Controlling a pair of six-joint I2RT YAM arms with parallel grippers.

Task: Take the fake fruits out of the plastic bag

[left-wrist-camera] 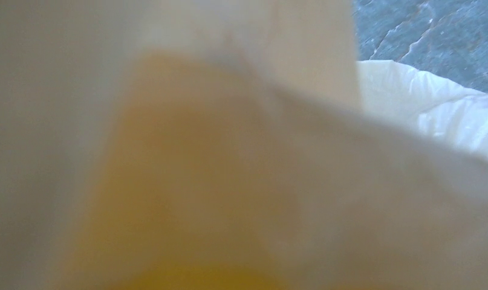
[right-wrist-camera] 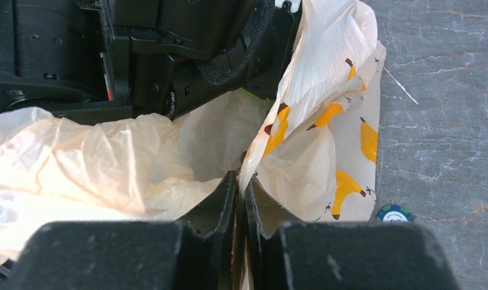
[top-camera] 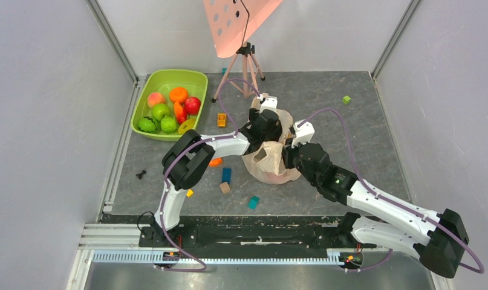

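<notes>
The cream plastic bag (top-camera: 270, 170) with a banana print (right-wrist-camera: 368, 139) stands at the middle of the table. My left gripper (top-camera: 262, 121) is down in its mouth; the left wrist view is filled by blurred bag plastic (left-wrist-camera: 350, 181) with a yellow shape behind, and whether that gripper holds anything is hidden. My right gripper is shut on the bag's rim, a thin fold of plastic between its fingertips. The bag's contents are mostly hidden. A green bin (top-camera: 136, 122) holding several fake fruits stands at the back left.
Loose blocks lie around the bag: orange (top-camera: 222, 120), blue (top-camera: 227, 176), tan (top-camera: 225, 188), teal (top-camera: 253, 202). A pink tripod (top-camera: 249, 72) stands behind. The table's right part is mostly clear, with a small green block (top-camera: 346, 99).
</notes>
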